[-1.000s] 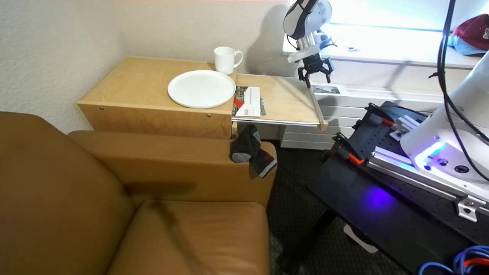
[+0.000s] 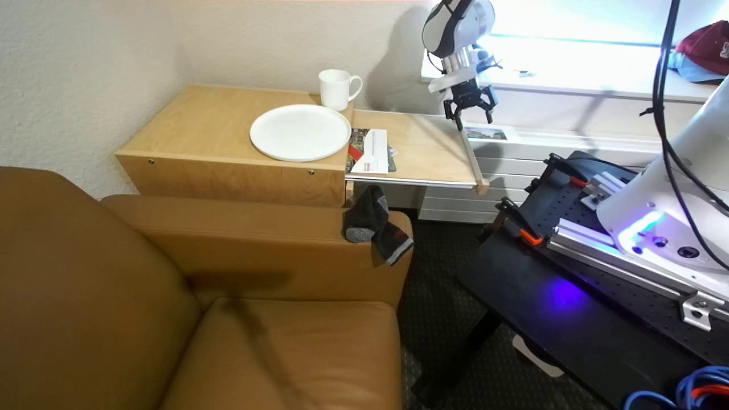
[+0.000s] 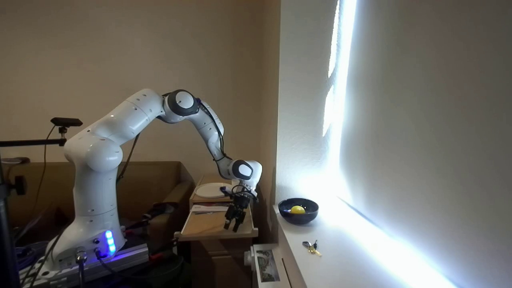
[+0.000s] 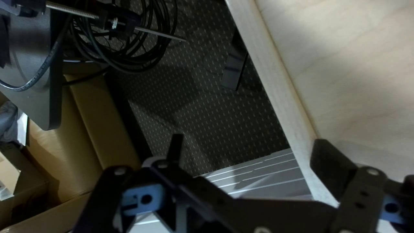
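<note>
My gripper is open, its two fingers wide apart with nothing clasped between them. In the wrist view, one finger overlaps the inner side of the pulled-out drawer's front edge (image 4: 271,85), while the other hangs over the dark floor. From exterior view 1, the gripper (image 2: 474,122) is at the drawer's far front corner; whether it touches the wood I cannot tell. The wooden drawer (image 2: 427,147) sticks out of the cabinet and holds some printed papers (image 2: 375,151). On the cabinet (image 2: 225,113) are a white plate (image 2: 300,133) and a white mug (image 2: 335,90).
A dark sock (image 2: 369,217) drapes over the brown sofa's arm (image 2: 259,218). On the sill stand a dark bowl (image 3: 298,218) with a yellow object and, nearby, some keys (image 3: 313,247). A white slatted radiator (image 2: 506,171) runs below the window.
</note>
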